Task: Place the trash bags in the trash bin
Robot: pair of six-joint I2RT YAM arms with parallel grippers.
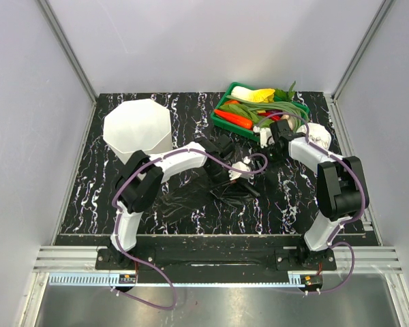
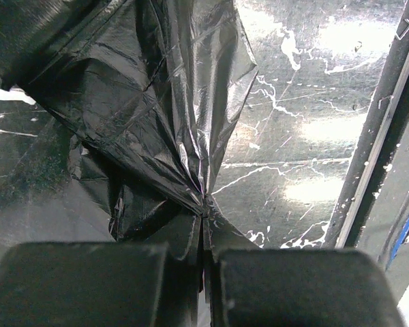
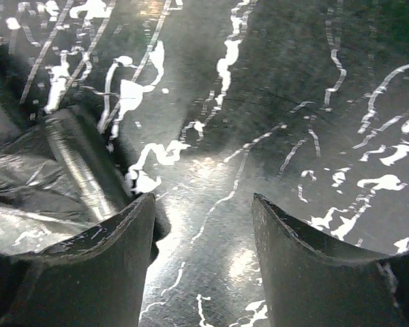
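Note:
Black trash bags (image 1: 184, 201) lie crumpled on the front middle of the dark marble table. My left gripper is shut on a black bag (image 2: 136, 95), pinching it to a gathered point. My right gripper is open, empty between its fingers, over bare marble to the right of the bags; a piece of black plastic (image 3: 85, 163) lies by its left finger. The white trash bin (image 1: 136, 126) stands at the back left.
A green basket of vegetables (image 1: 259, 109) sits at the back right, with a white crumpled item (image 1: 319, 135) beside it. The table's front edge (image 2: 368, 157) runs close by the left gripper.

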